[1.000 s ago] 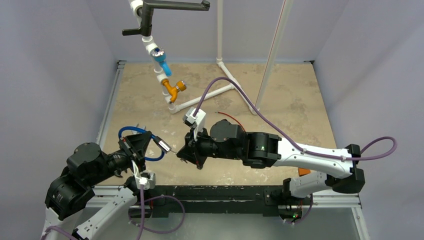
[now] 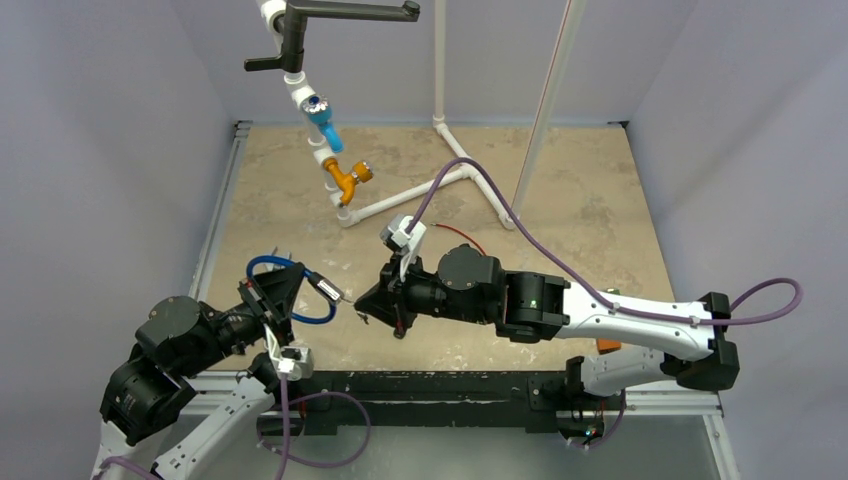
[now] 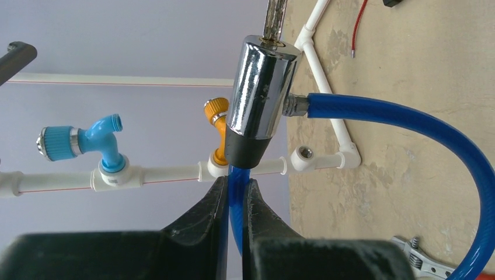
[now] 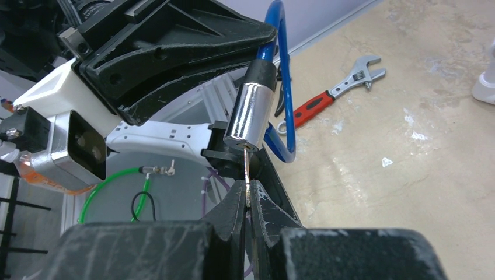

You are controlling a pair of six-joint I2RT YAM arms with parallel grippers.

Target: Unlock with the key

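Blue cable (image 3: 420, 119) runs in a loop from a chrome lock cylinder (image 3: 260, 87) with a black end cap. At the lock's side, the cable's metal end (image 3: 296, 105) sits against the cylinder and looks joined to it. My left gripper is shut on the cable just behind the black cap, holding the lock up in the air. A thin key (image 4: 246, 169) stands in the lock's end face. Its outer part is between the fingers of my right gripper, which is shut on it. How deep the key sits is hidden.
An adjustable wrench (image 4: 350, 81) with a red handle lies on the board. White pipes (image 2: 410, 192) with blue (image 2: 325, 120) and orange (image 2: 345, 180) taps stand at the back left. A red cord (image 2: 462, 236) lies behind the right arm. The board's right side is mostly clear.
The right wrist has rolled slightly, its white mount and purple hose shifting right. The blue loop has swung a little to the right and lower. Both grippers stay close to the lock.
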